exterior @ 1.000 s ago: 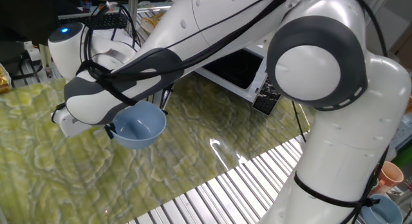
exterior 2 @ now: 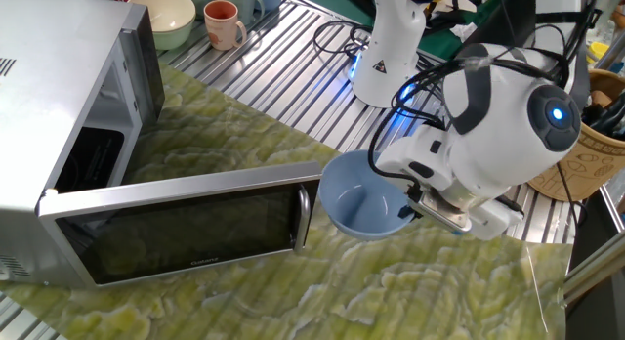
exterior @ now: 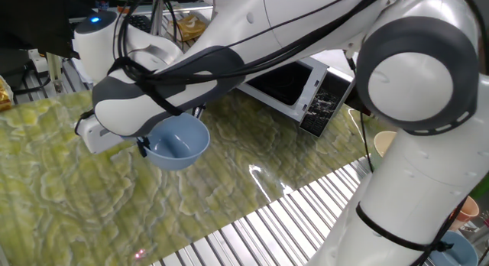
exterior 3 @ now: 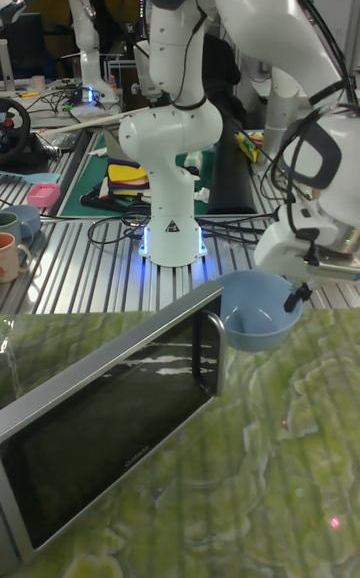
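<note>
A light blue bowl (exterior 2: 356,195) hangs in the air, held at its rim by my gripper (exterior 2: 418,205), which is shut on it. In exterior view 3 the bowl (exterior 3: 253,313) is beside the free end of the microwave door (exterior 3: 138,407), with the gripper (exterior 3: 296,299) at its right edge. The bowl (exterior: 177,142) is roughly level and looks empty. From exterior view 1 my arm's wrist covers most of the gripper. The microwave (exterior 2: 59,96) stands with its door wide open, the handle (exterior 2: 304,218) close to the bowl in exterior view 2.
A cream bowl (exterior 2: 168,18) and an orange mug (exterior 2: 224,25) stand behind the microwave, with other cups nearby. A woven basket (exterior 2: 576,164) is beyond the arm. The green marbled mat (exterior 2: 430,291) is clear in front of the door.
In exterior view 1 the arm, gripper and bowl have shifted a little to the right and slightly up, toward the microwave. The bowl has stayed in the gripper.
</note>
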